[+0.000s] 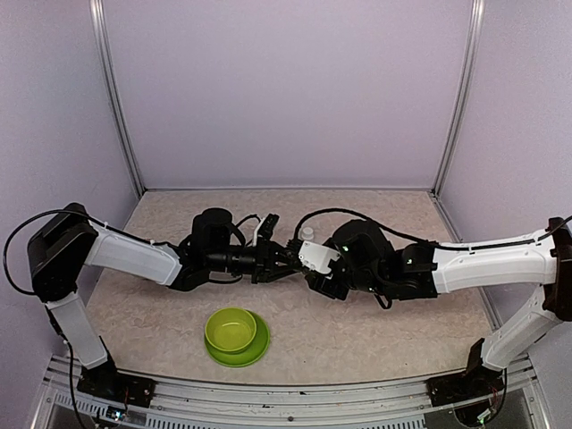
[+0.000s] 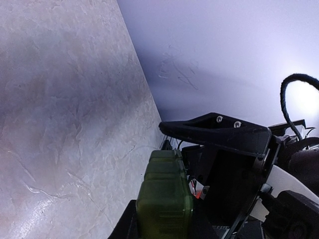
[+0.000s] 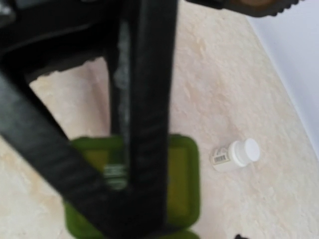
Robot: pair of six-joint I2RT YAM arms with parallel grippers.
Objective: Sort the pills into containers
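Note:
In the left wrist view, a translucent green pill box with several ridged compartments stands between the fingers of my left gripper, which is shut on it. My right gripper meets the left one above the table's middle. From the left wrist, one black right finger extends above the box's far end, with a gap beneath it; the fingers look partly open. The right wrist view shows the box behind dark gripper parts, which cover much of it. No loose pills can be made out.
A white bottle with a white cap stands on the table beyond the grippers. Near the front lies a green bowl on a green plate. The table's right front is clear.

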